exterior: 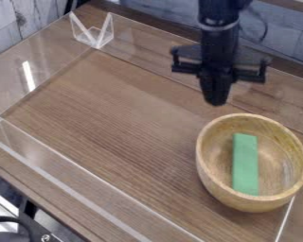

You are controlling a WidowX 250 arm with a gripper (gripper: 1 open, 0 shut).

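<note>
A tan bowl (211, 165) sits on the table at the lower right, with a long green block (244, 163) lying inside it. My dark gripper (218, 81) is raised behind the bowl, over the back right of the table, clear of the green block. It looks shut, with nothing visible between its fingers, though its tips are small and dark.
A clear angular holder (94, 30) stands at the back left of the wooden table (98, 128). The middle and left of the table are otherwise bare. A dark cable shows at the lower left edge.
</note>
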